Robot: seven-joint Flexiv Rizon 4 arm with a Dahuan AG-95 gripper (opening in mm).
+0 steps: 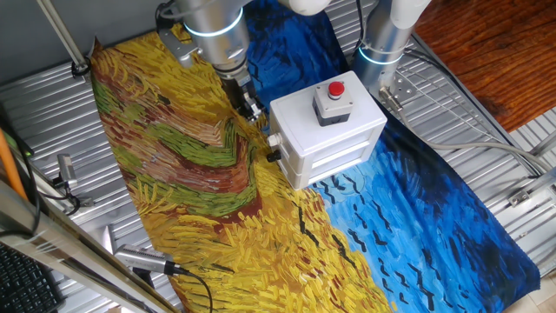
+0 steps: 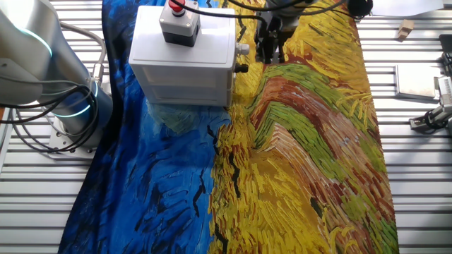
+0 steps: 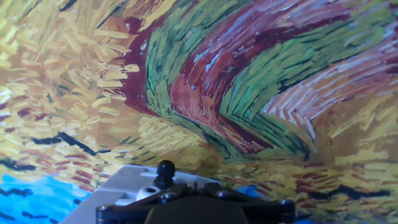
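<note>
A white box [image 1: 326,130] stands on the painted cloth, with a small grey control box carrying a red button [image 1: 336,89] on its top. White and black knobs stick out of its side; the black knob [image 2: 241,68] is the lower one. My gripper [image 1: 254,113] hangs pointing down beside that side of the box, over the cloth. In the wrist view the gripper appears shut, its fingers close together at the bottom edge, with nothing visible between them. The black knob [image 3: 165,170] and a pale part of the box [image 3: 124,183] show just beyond it.
The patterned cloth [image 1: 252,252], yellow and green on one side and blue on the other, is bare around the box. The metal column of my own arm [image 1: 380,56] rises behind the box. Cables [image 2: 67,106] hang near it. A slatted metal table [image 1: 43,109] surrounds the cloth.
</note>
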